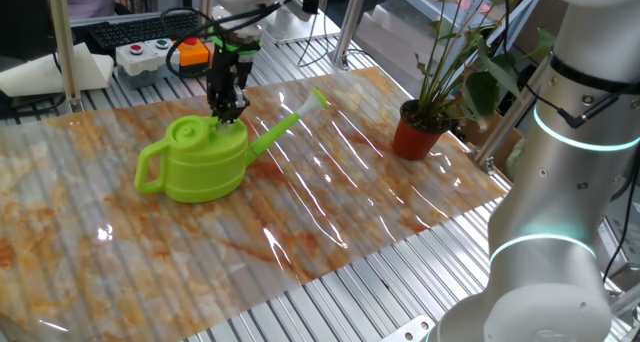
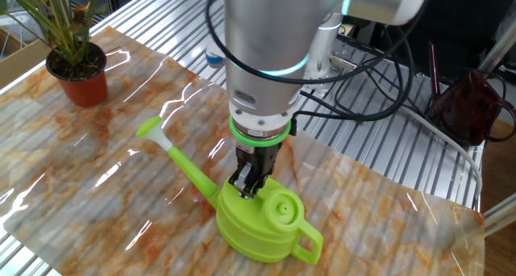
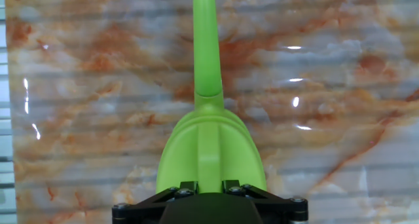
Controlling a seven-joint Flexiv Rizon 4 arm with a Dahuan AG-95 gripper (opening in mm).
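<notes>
A light-green watering can is at the left-middle of the table in exterior view 1, its spout pointing toward the potted plant. My gripper comes down onto the can's top, shut on the narrow bar there. In the wrist view the fingertips flank that green bar, and the spout runs straight ahead. The can looks roughly upright; whether its base touches the table cannot be told. The plant stands in a brown-red pot.
A glossy marbled sheet covers much of the slatted metal table. Control buttons and a keyboard lie beyond its back edge. A dark red kettle-like vessel stands at the far right. Clear sheet separates can and pot.
</notes>
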